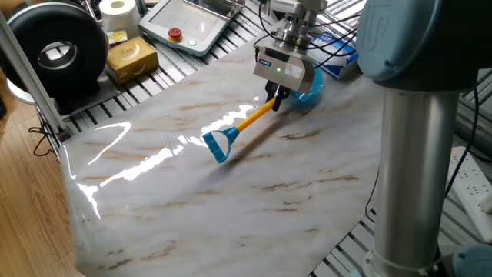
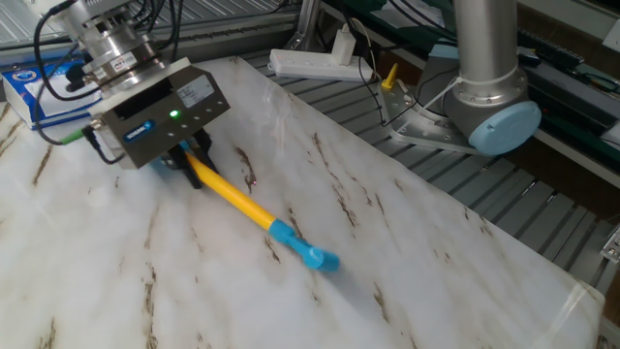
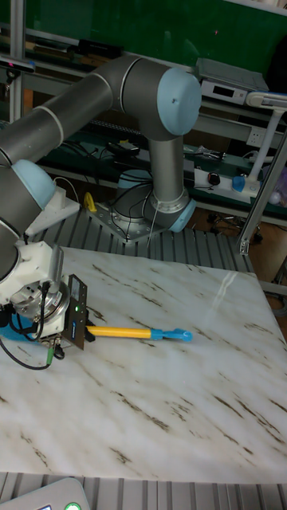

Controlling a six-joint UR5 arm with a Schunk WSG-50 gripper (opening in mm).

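Note:
A toy shovel with a yellow shaft point(image 1: 256, 116), a blue D-shaped handle point(image 1: 221, 145) and a blue scoop point(image 1: 313, 91) is in all three views. My gripper point(image 1: 275, 100) is shut on the shaft near the scoop end, its black fingers point(image 2: 194, 177) on either side of the yellow tube. The handle point(image 2: 308, 254) points away from the gripper. In exterior view 1 a long shadow lies apart from the shaft, so the shovel appears raised off the marbled sheet point(image 1: 192, 223). The gripper body largely hides the scoop in exterior views 2 and 3.
A blue-and-white packet point(image 2: 39, 92) lies behind the gripper. Along the back left edge stand a small brown box point(image 1: 132, 59), a teach pendant point(image 1: 188, 27) and a black ring-shaped object point(image 1: 54, 54). The arm's base column point(image 1: 419, 177) rises at the right. Most of the sheet is clear.

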